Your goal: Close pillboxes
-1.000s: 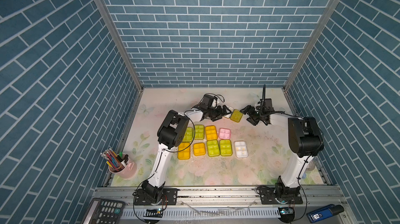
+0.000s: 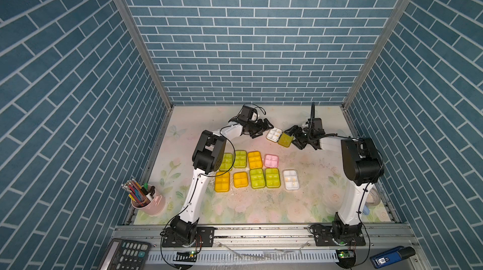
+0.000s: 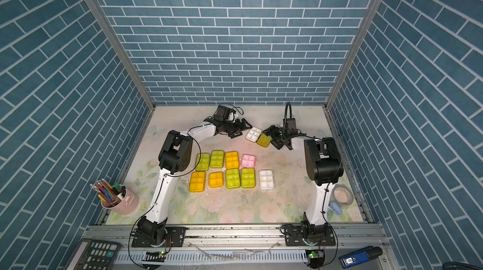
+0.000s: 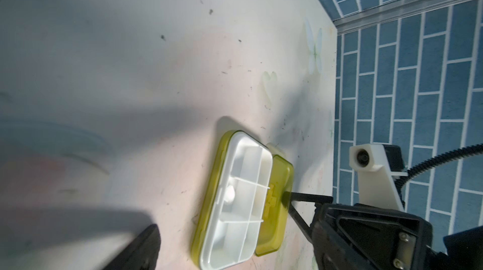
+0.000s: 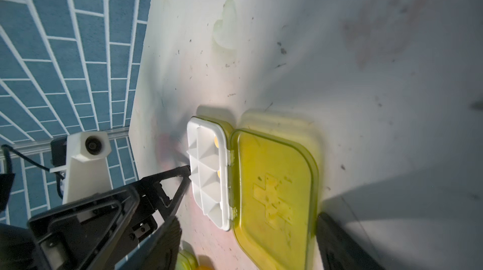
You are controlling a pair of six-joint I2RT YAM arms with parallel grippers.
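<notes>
An opened pillbox lies flat at the back of the table, its white compartment tray (image 2: pixel 274 134) on the left and its green see-through lid (image 2: pixel 285 140) folded out to the right. Pale pills show in a few compartments of the tray (image 5: pixel 205 162). My left gripper (image 2: pixel 264 129) is just left of the tray, fingers spread wide with nothing between them. From the right, my right gripper faces the lid (image 5: pixel 274 194) with fingers apart. One right finger (image 5: pixel 334 242) is close beside the lid's outer edge; whether it touches cannot be told.
Several closed yellow and green pillboxes, a pink pillbox (image 2: pixel 271 161) and a white pillbox (image 2: pixel 290 180) stand in two rows in front. A pink pencil cup (image 2: pixel 152 203) is at the front left. Free room lies behind the opened pillbox.
My left gripper has drawn back leftward from over the white tray, uncovering it. The right gripper has moved left, up to the lid's edge. The pillbox has hardly moved.
</notes>
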